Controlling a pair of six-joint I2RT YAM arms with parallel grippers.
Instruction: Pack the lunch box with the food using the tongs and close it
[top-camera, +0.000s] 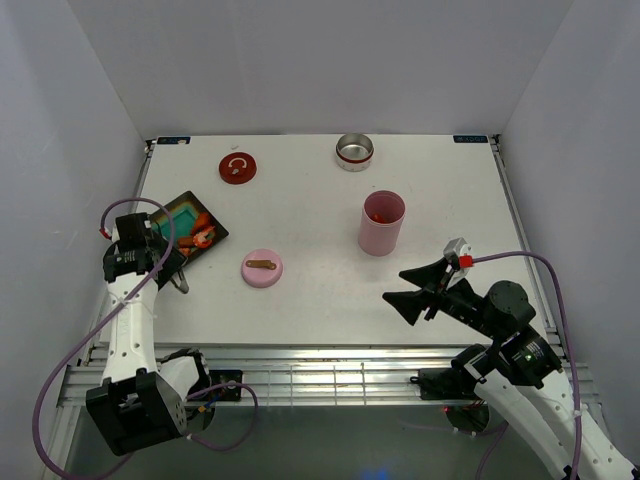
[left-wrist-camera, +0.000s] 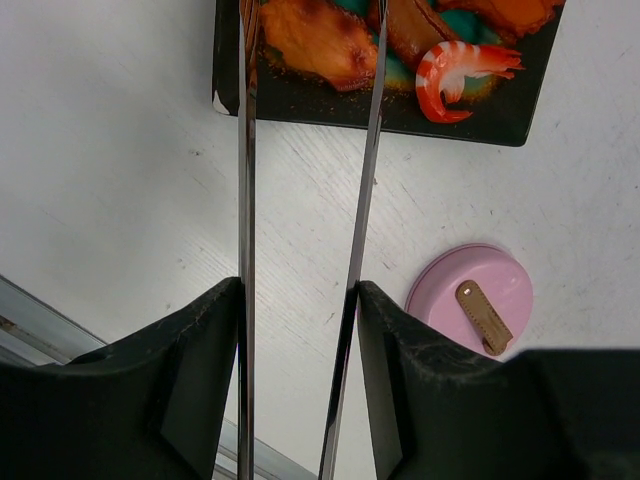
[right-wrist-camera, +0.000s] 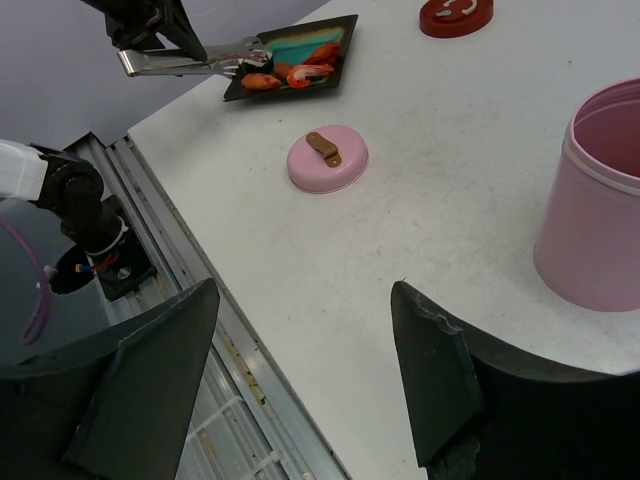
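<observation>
A dark tray (left-wrist-camera: 450, 130) with a teal middle holds fried meat pieces (left-wrist-camera: 315, 45) and a shrimp (left-wrist-camera: 445, 80) at the table's left. My left gripper holds a pair of metal tongs, their long arms reaching over the food; their tips are out of frame in the left wrist view. A pink lid (top-camera: 262, 275) with a brown tab lies right of the tray. A pink cylinder container (top-camera: 378, 235) with something red inside stands right of centre. My right gripper (top-camera: 405, 293) hangs over the front right, open, with nothing seen between its fingers.
A red disc (top-camera: 238, 175) with a pale mark and a steel bowl (top-camera: 355, 160) with a red band sit at the back. The centre and back right of the table are clear. Metal rails run along the table's edges.
</observation>
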